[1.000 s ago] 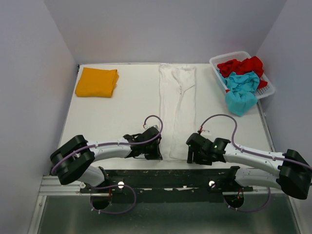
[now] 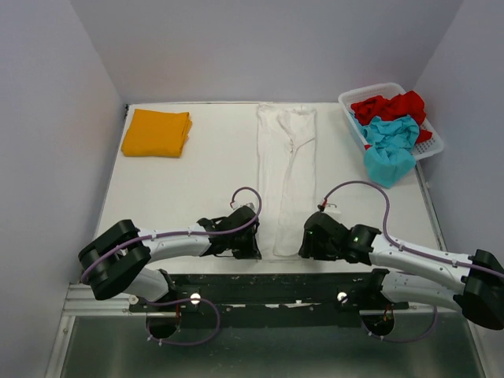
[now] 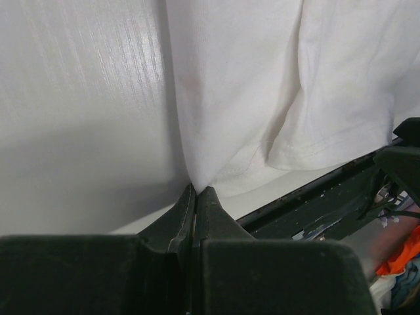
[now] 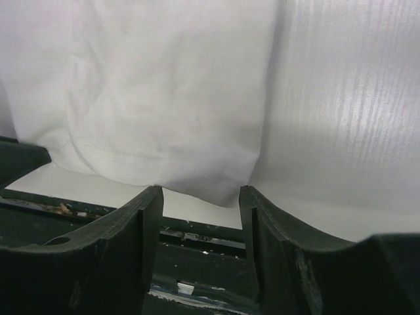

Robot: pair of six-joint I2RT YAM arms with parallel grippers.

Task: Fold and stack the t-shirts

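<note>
A white shirt (image 2: 276, 173) lies lengthwise in the middle of the white table (image 2: 197, 179), folded into a long strip. My left gripper (image 2: 250, 250) is at its near left corner, shut on the fabric edge, which runs into the fingertips (image 3: 197, 191) in the left wrist view. My right gripper (image 2: 313, 248) is at the near right corner; in the right wrist view its fingers stand part open around the corner of the shirt (image 4: 184, 111), close to the table's front edge.
An orange folded shirt (image 2: 155, 132) lies at the back left. A white basket (image 2: 435, 146) with red (image 2: 402, 106) and turquoise (image 2: 387, 153) clothes stands at the back right. The table left of the white shirt is clear except for the orange folded shirt.
My right arm has shifted slightly at the near right corner of the shirt. My left arm is nearly unchanged.
</note>
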